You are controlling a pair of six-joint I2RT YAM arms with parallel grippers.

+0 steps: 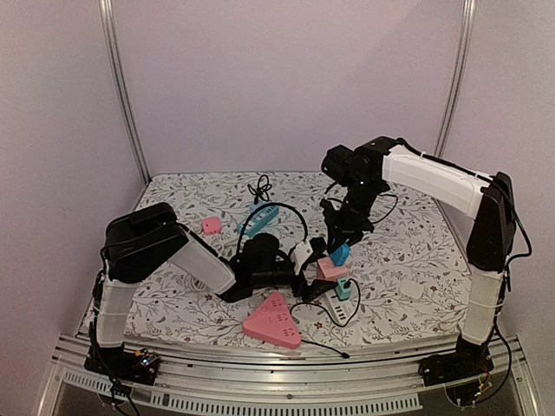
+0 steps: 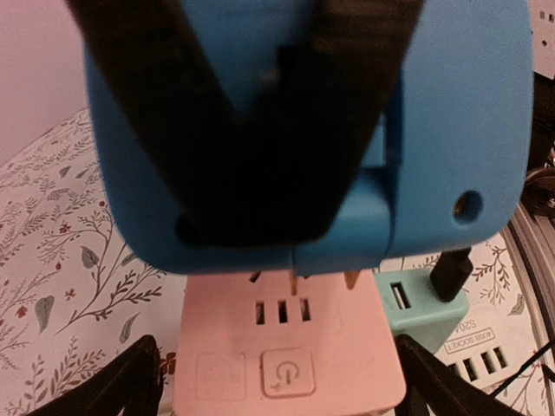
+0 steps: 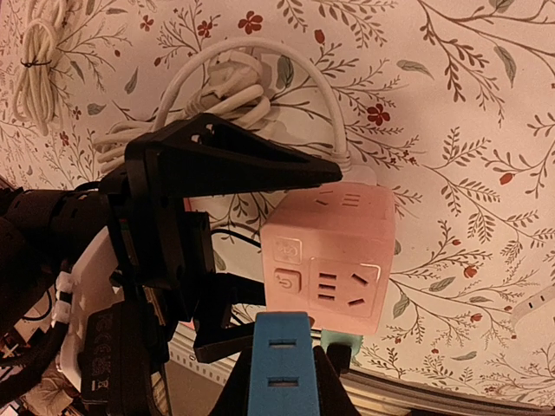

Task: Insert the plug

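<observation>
A blue plug adapter (image 1: 340, 255) (image 3: 284, 364) is held by my right gripper (image 1: 342, 232), shut on it. In the left wrist view the blue adapter (image 2: 451, 104) fills the upper frame, its pins pointing down just above the pink cube socket (image 2: 286, 364); whether they touch it I cannot tell. My left gripper (image 1: 312, 269) is at the cube's left, its fingers apart around the cube's sides in the wrist views; whether they press on it I cannot tell.
A pink triangular strip (image 1: 273, 325) lies at the front. A white strip (image 2: 477, 355) with a mint adapter (image 1: 344, 289) sits beside the cube. Coiled white cables (image 3: 39, 74), a blue strip (image 1: 260, 221) and a small pink block (image 1: 211, 225) lie farther back. The right side is fairly clear.
</observation>
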